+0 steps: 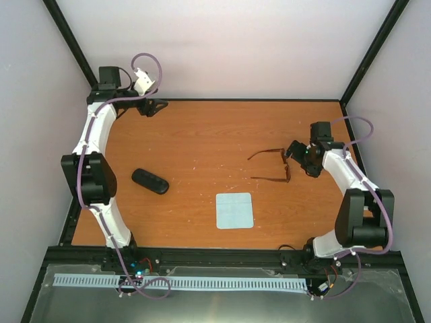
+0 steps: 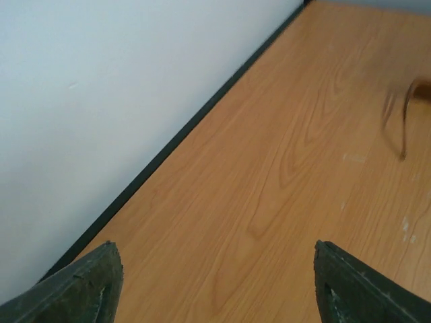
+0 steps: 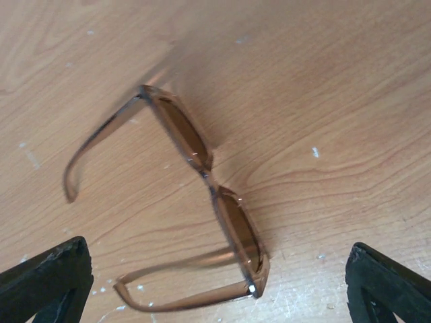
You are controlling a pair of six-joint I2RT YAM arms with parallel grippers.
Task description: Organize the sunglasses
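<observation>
Brown sunglasses lie on the right half of the wooden table with temples unfolded, pointing left; they fill the middle of the right wrist view. My right gripper is open just right of them, its fingers either side at the bottom of its wrist view. A black oblong case lies at the left. A pale square cloth lies near the front centre. My left gripper is held open at the back left, away from all three, with nothing between its fingers.
The wooden table is bounded by dark rails and white walls. Its back middle and the space between case and sunglasses are clear.
</observation>
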